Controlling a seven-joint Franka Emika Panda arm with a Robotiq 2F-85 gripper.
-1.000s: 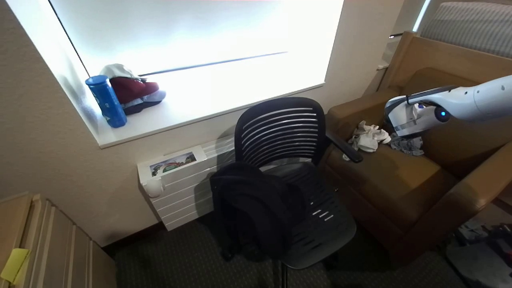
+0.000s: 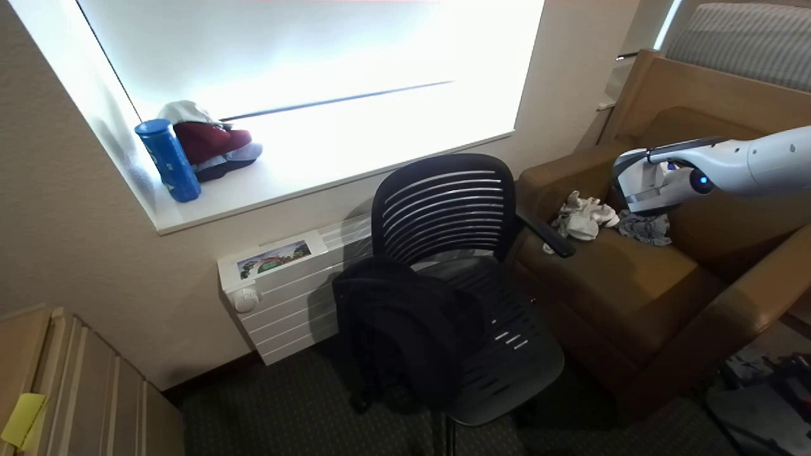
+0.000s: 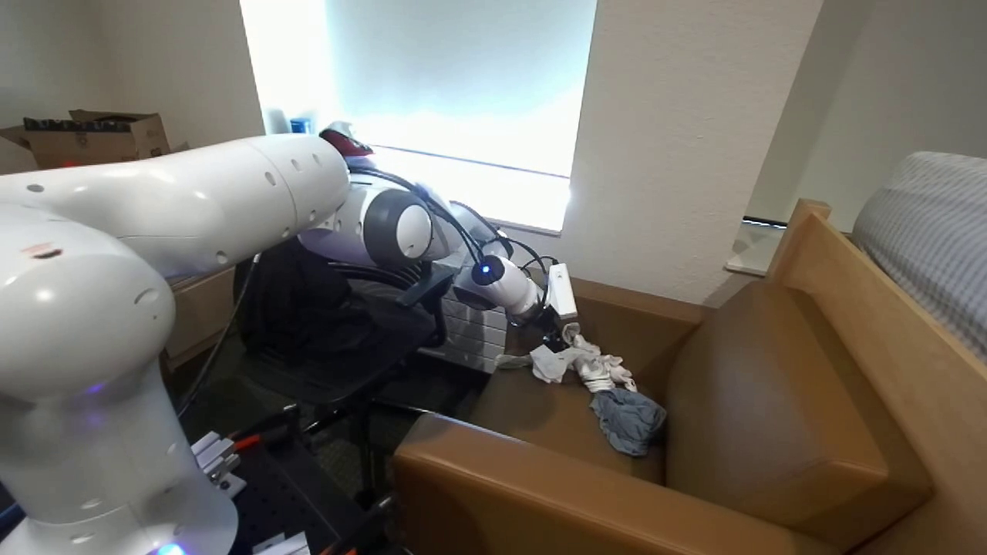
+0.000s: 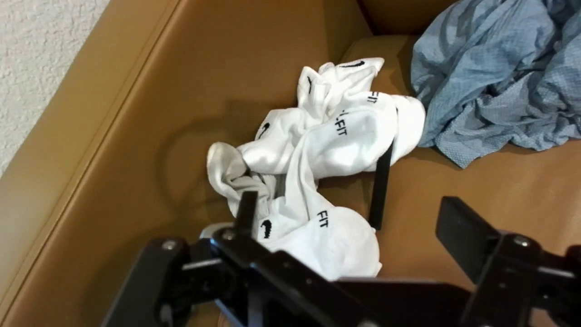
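In the wrist view, my gripper is open, its black fingers wide apart with nothing held between them. White socks with black lettering lie in a crumpled heap on the brown armchair seat, beyond and between the fingertips; the left finger overlaps the heap's near part in this view. Right of the socks lies a crumpled blue-grey cloth. Exterior view 2 shows the gripper low over the near end of the white heap; whether they touch cannot be made out.
Around the seat rise the armchair's armrests and backrest. A thin black strip lies by the socks. A black chair carrying a dark bag stands beside the armchair. The front of the seat is bare.
In exterior view 1 the arm's end has shifted slightly to the right. The socks and the cloth look unmoved.
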